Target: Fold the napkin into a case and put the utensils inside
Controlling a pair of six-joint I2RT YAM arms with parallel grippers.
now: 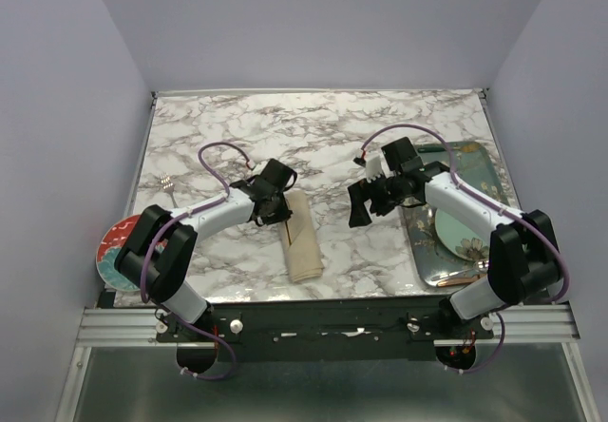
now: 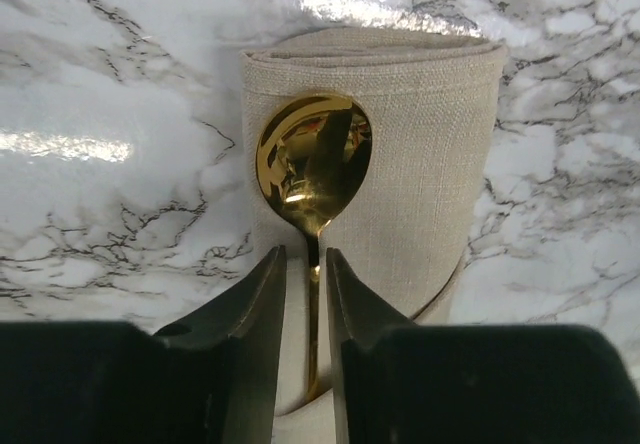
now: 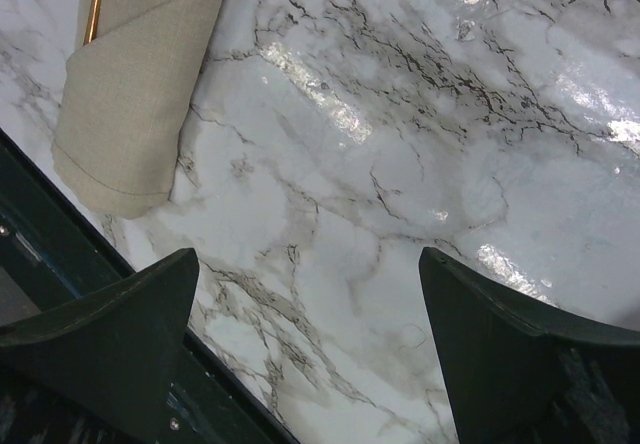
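In the left wrist view the beige napkin [image 2: 420,164] lies folded into a narrow case with a slanted pocket edge. A gold spoon [image 2: 300,169] rests on it, bowl toward the open end, handle tip tucked under the pocket fold. My left gripper is open a little, its fingertips on either side of the handle with a small gap at each. From the right wrist view, the napkin's closed lower end [image 3: 130,134] shows at upper left. My right gripper stands wide open over bare marble, nothing between its fingers.
A fork [image 1: 168,186] lies on the marble at left, beyond a red and teal plate [image 1: 107,256]. On the right, a dark tray [image 1: 427,262] holds a pale green plate [image 1: 456,232] and cutlery [image 1: 458,278]. Open marble lies behind the napkin.
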